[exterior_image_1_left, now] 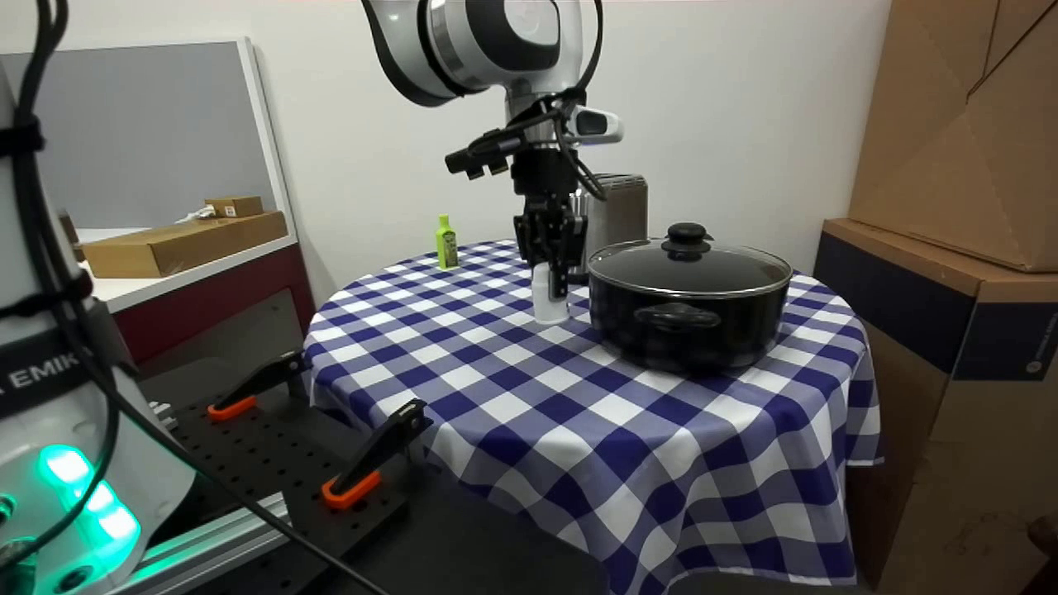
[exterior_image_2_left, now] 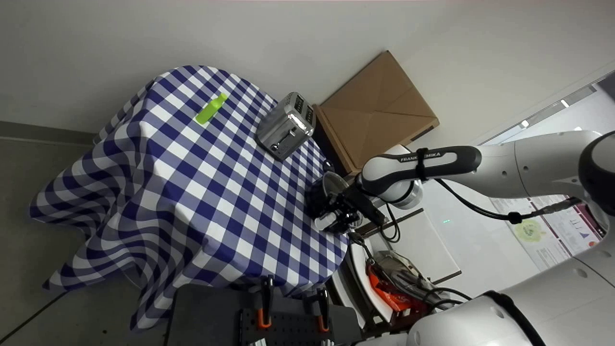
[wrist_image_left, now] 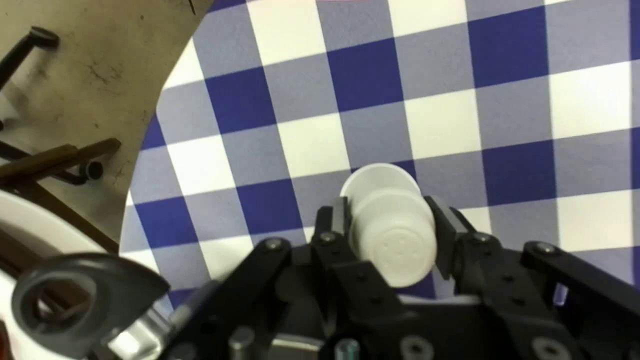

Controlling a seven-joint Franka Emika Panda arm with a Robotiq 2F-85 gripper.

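A small white bottle (exterior_image_1_left: 548, 297) with a domed cap is clamped between the fingers of my gripper (exterior_image_1_left: 557, 279), just left of the pot. From the wrist, my gripper has one finger on each side of the bottle (wrist_image_left: 397, 246), whose rounded cap faces the camera. The bottle stays upright and appears raised off the checked cloth. In the second exterior view the bottle (exterior_image_2_left: 325, 222) shows beside the pot, partly covered by the dark gripper.
A black lidded pot (exterior_image_1_left: 694, 322) stands on the right of the round table. Behind the gripper is a silver toaster (exterior_image_2_left: 282, 135). A green bottle (exterior_image_1_left: 446, 243) stands at the far left of the table. Checked cloth (exterior_image_2_left: 213, 190) lies clear across the middle.
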